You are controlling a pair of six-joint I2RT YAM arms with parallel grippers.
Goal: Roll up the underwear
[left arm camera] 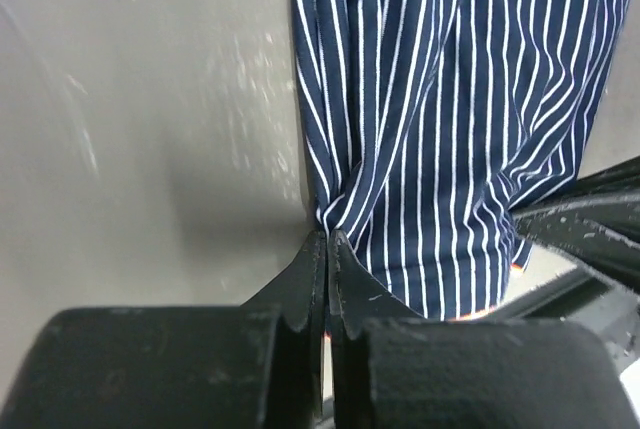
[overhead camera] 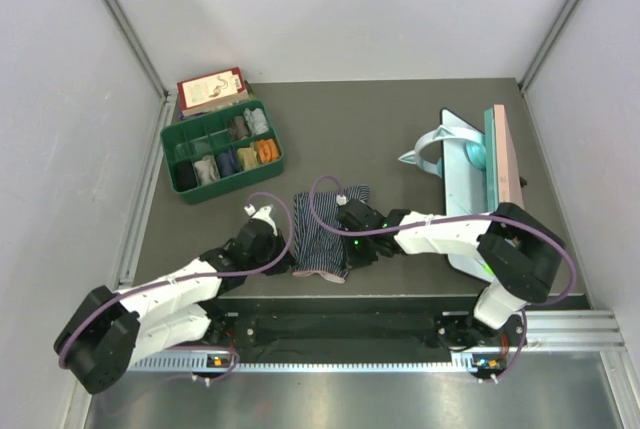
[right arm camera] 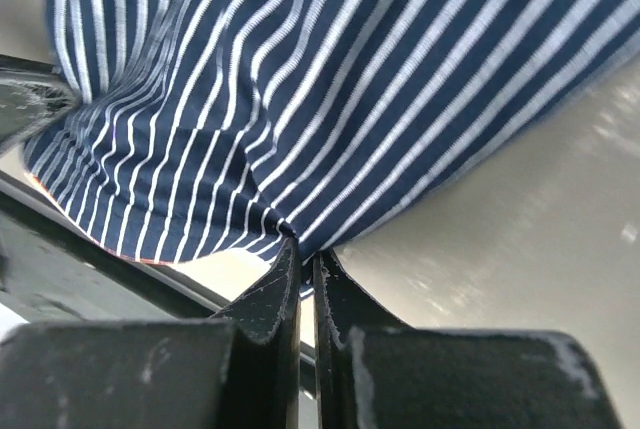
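Observation:
The navy white-striped underwear [overhead camera: 320, 229] lies on the grey mat near the front edge, creased, with a red edge at its near end. In the left wrist view my left gripper is at a lower corner of the underwear [left arm camera: 450, 119], its fingertips close together against the cloth; whether it grips fabric is unclear. In the right wrist view my right gripper is shut at the opposite lower corner of the underwear [right arm camera: 340, 69], fingertips on the fabric. Another dark finger shows at each wrist view's side, on the cloth.
A green divided box [overhead camera: 222, 127] of rolled items and a flat box [overhead camera: 210, 87] sit at the back left. A white board with upright panels [overhead camera: 502, 149] and headphones [overhead camera: 435, 144] occupy the right side. The mat between them behind the underwear is clear.

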